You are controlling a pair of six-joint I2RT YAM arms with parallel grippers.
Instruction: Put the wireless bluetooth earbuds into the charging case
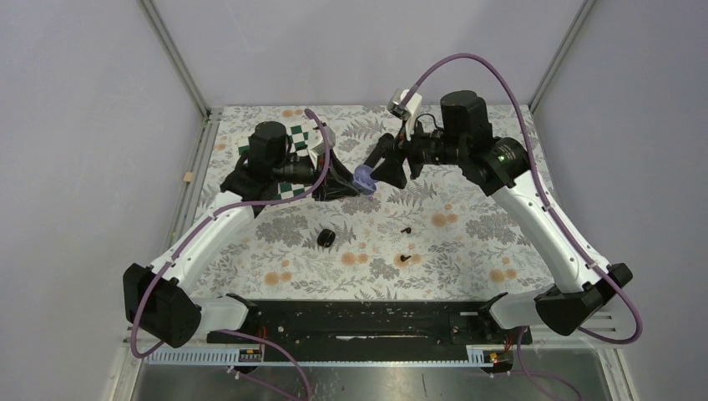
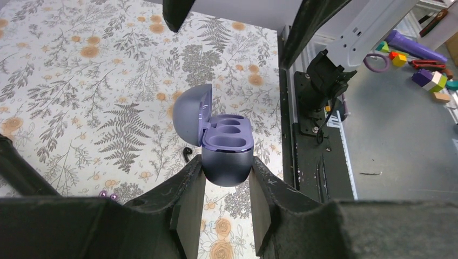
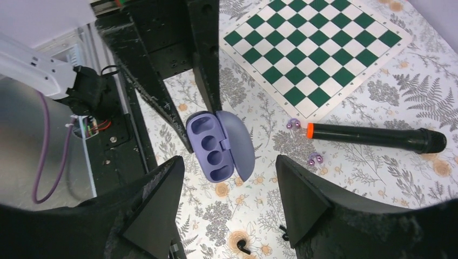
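Observation:
A lilac charging case with its lid up and empty-looking slots is held by my left gripper, shut on its base; it also shows in the right wrist view (image 3: 213, 151). My right gripper stands open just above and right of the case, nothing between its fingers. Two small black earbuds (image 1: 406, 230) lie apart on the floral mat below the grippers in the top view.
A green checkered board (image 3: 310, 56) lies at the back left, a black marker-like cylinder (image 3: 367, 135) and small purple pieces (image 3: 316, 158) beside it. A small black object (image 1: 326, 238) lies front left. The front right of the mat is fairly clear.

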